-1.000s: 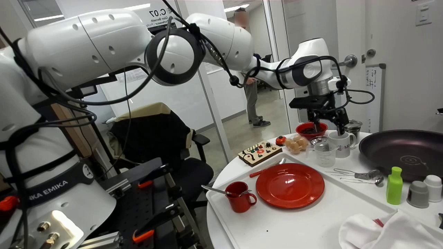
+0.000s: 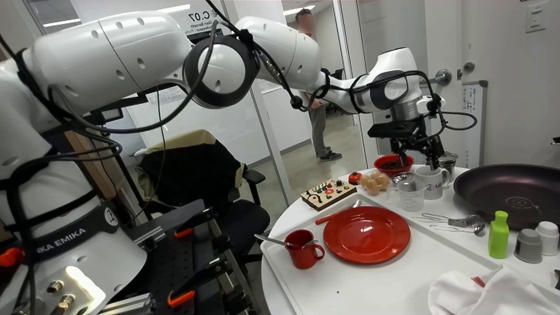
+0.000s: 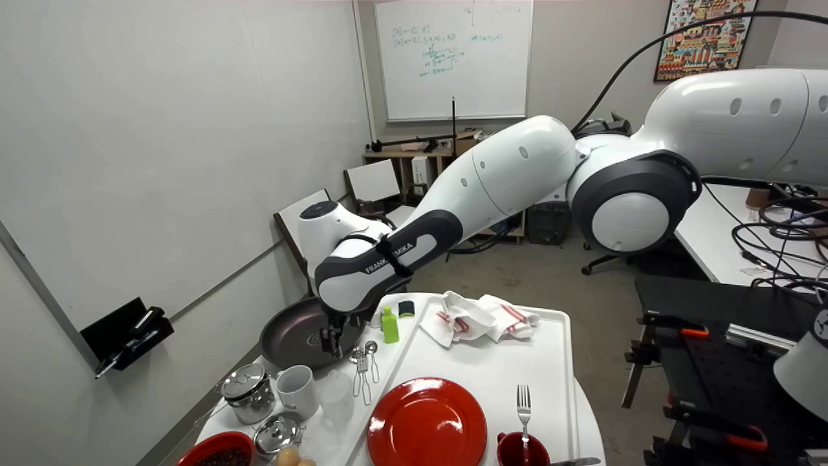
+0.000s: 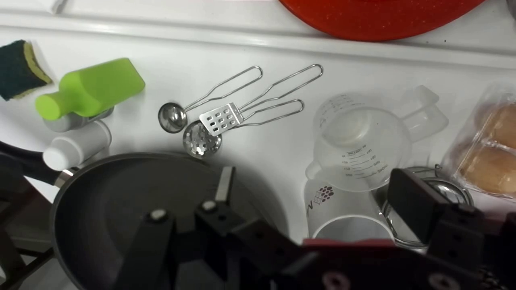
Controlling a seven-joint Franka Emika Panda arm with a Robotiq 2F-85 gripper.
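My gripper (image 2: 418, 163) is open above the back of the table, with its fingers wide apart. A white mug (image 2: 433, 186) stands below. In the wrist view the mug (image 4: 333, 205) shows between the two dark fingers, its rim partly hidden by the gripper. Nothing appears to be held. Beside the mug stands a clear measuring cup (image 4: 367, 150), overlapping it in that view. From the other side, the white mug (image 3: 297, 389) is seen next to a steel pot (image 3: 248, 395). Whether a fingertip touches the mug cannot be told.
A large dark pan (image 4: 140, 203) lies beside the mug. Metal utensils (image 4: 242, 108), a green bottle (image 2: 498, 236) and packed eggs (image 2: 375, 182) are nearby. A red bowl (image 2: 393, 165) stands behind. The tray (image 2: 367, 283) holds a red plate (image 2: 367, 234), red mug (image 2: 303, 251) and cloth (image 2: 493, 294).
My gripper has shifted slightly to the right in exterior view 1. The objects on the table have not visibly moved.
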